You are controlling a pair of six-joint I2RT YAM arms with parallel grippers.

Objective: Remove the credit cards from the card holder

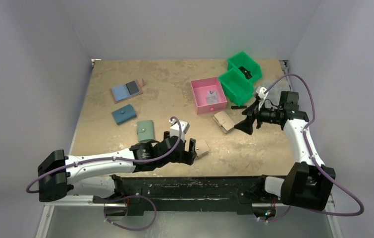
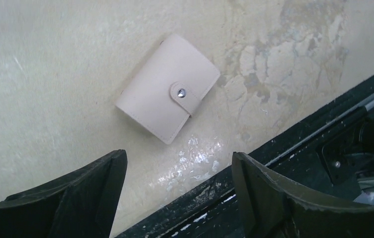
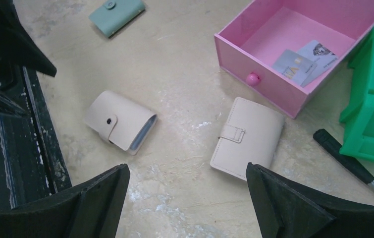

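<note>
A cream card holder with a snapped strap [image 2: 150, 99] lies closed on the table near the front edge, below my open left gripper, nothing between its fingers. A second cream holder [image 3: 254, 136] with a strap lies before the pink box, in front of my open, empty right gripper. Cards [image 3: 296, 67] lie inside the pink box [image 3: 237, 59]. In the top view, a green holder [image 1: 145, 130], a dark teal holder [image 1: 124, 114] and an open blue one [image 1: 120, 92] lie on the left.
Two green bins [image 1: 234, 87] stand at the back right, beside the pink box. A black-handled tool [image 3: 338, 153] lies in front of the nearer bin. The back centre-left of the table is clear. The dark front edge is close to my left gripper.
</note>
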